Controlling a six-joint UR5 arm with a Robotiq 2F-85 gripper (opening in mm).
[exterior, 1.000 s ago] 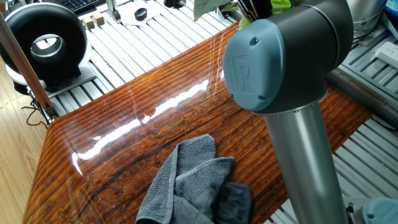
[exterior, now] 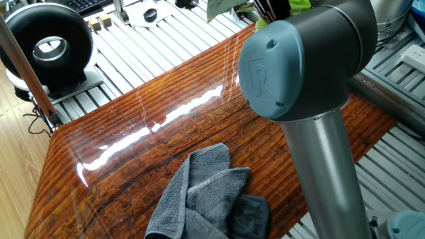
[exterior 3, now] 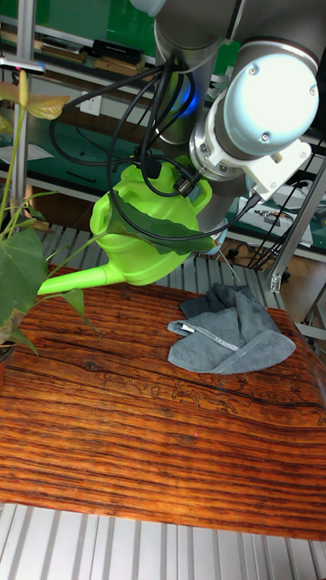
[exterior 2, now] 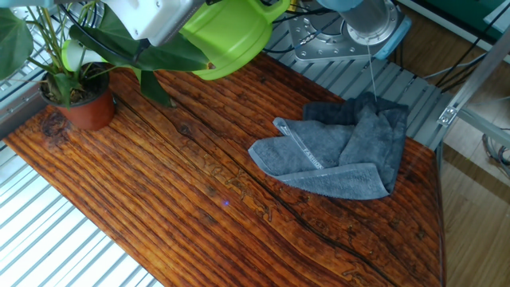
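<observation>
A lime-green watering can (exterior 3: 145, 232) shows at the far side of the wooden board in exterior view 3, its spout (exterior 3: 82, 280) pointing left towards a potted plant (exterior 2: 89, 108). Part of the can (exterior 2: 231, 36) shows at the top of exterior view 2. My arm's wrist (exterior 3: 261, 106), with a white bracket (exterior 3: 275, 169), is up and to the right of the can, and black cables loop in front of it. Leaves, cables and the frame edges obscure my gripper, so its fingers and any grip on the can cannot be made out.
A crumpled grey towel (exterior 2: 335, 147) lies on the glossy wooden board (exterior 2: 199, 183) near my arm's base. Slatted metal table (exterior: 133, 56) surrounds the board, with a black ring-shaped device (exterior: 50, 46) beyond it. The middle of the board is bare.
</observation>
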